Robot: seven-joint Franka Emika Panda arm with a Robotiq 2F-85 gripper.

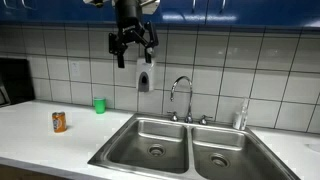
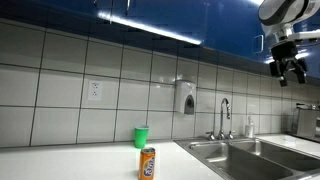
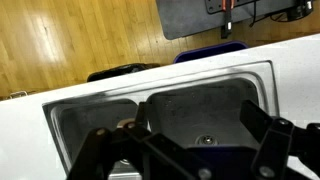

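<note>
My gripper (image 1: 135,61) hangs high over the double sink (image 1: 198,127), below the blue cupboards, its two fingers spread apart. In the wrist view the open gripper points down at the sink basins, with nothing held between its fingers. On the white counter left of the sink stand a green cup (image 1: 99,105) near the back wall and an orange can (image 1: 59,122) closer to the front. Both the cup (image 2: 141,137) and the can (image 2: 147,164) are upright in exterior view 2, well away from the gripper (image 2: 292,80).
A faucet (image 1: 181,100) rises behind the sink, and a soap bottle (image 1: 241,117) stands at its back right. A dispenser (image 1: 146,75) is fixed to the tiled wall. Blue cupboards (image 2: 180,30) run overhead. Much of the left counter (image 1: 35,110) is bare.
</note>
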